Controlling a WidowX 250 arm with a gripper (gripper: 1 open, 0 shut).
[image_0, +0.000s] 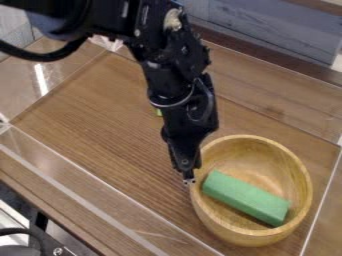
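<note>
My gripper hangs low at the left rim of a wooden bowl, shut with nothing visible between its fingertips. A green block lies in the bowl, just right of the gripper. A small green piece peeks out from behind the arm.
The wooden table is clear to the left and at the back right. The black arm covers much of the centre. A light wall runs along the back, and the table's edge is at the lower left.
</note>
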